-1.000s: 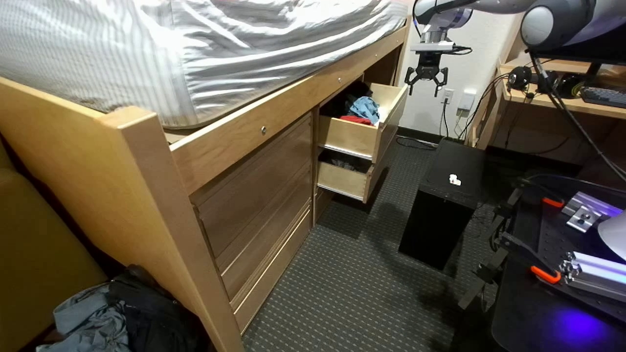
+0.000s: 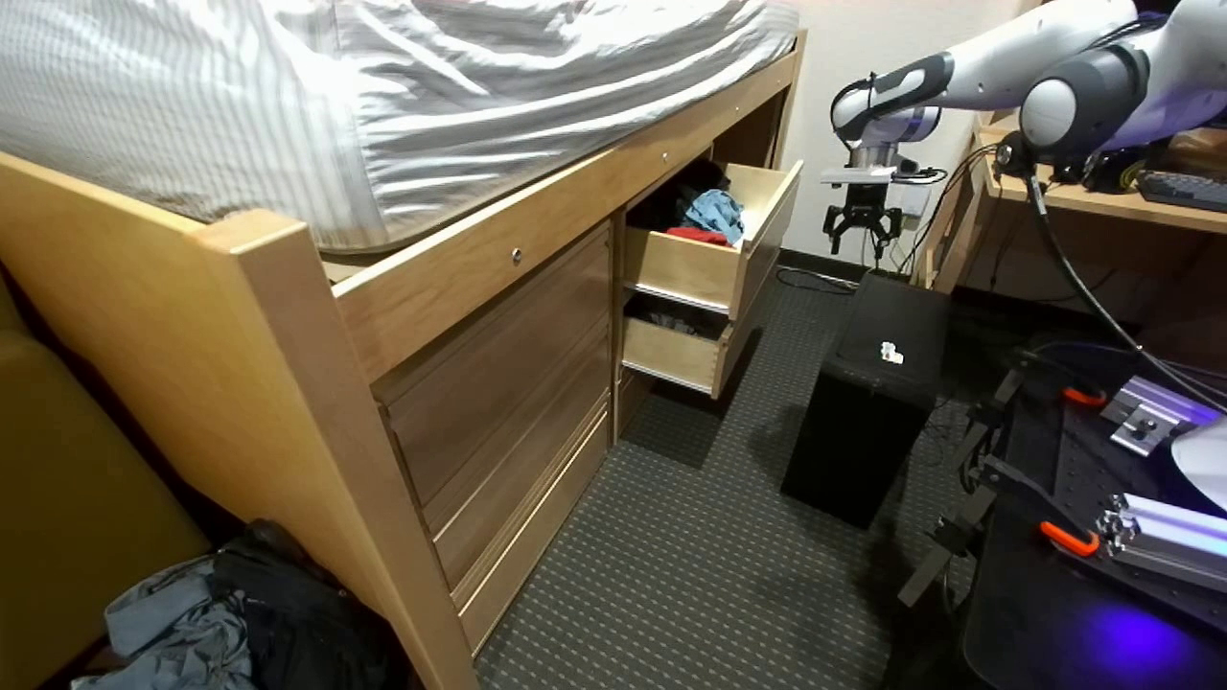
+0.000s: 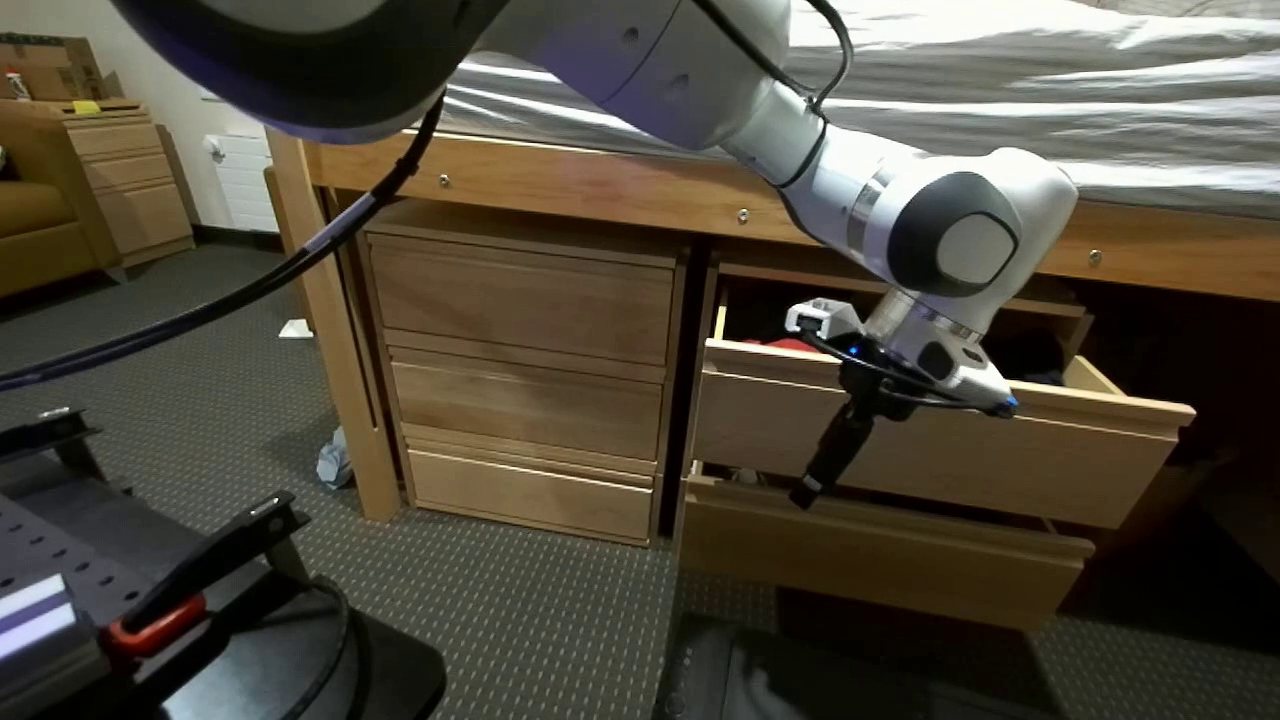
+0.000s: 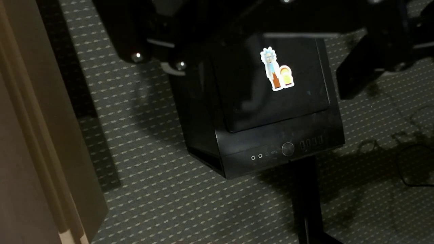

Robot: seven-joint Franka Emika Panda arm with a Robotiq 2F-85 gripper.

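Note:
My gripper (image 2: 857, 245) hangs pointing down in exterior view 1, its two fingers spread with empty space between them. In the wrist view, one dark finger (image 4: 354, 79) shows at the right and the other at the upper left, wide apart. The upper drawer (image 2: 684, 264) is pulled out, holding a blue cloth (image 2: 715, 213) and a red cloth (image 2: 697, 235). Beneath it, the lower drawer (image 2: 669, 351) is pulled out too. Exterior view 2 has the gripper (image 3: 806, 490) in front of the drawer fronts, seen side-on; any contact there cannot be judged.
A black computer case (image 4: 280, 105) with a sticker on top stands on the floor below my gripper. At the right is a black table (image 2: 1035, 615) with clamps. Dark clothes (image 2: 288, 609) lie by the bed's near end. Carpet (image 2: 656, 552) between bed and table is clear in front of the computer case.
The arm has come down and slightly right in exterior view 1, bringing the gripper from high beside the upper drawer to just above the computer case. Both drawers look unchanged; the gripper remains open.

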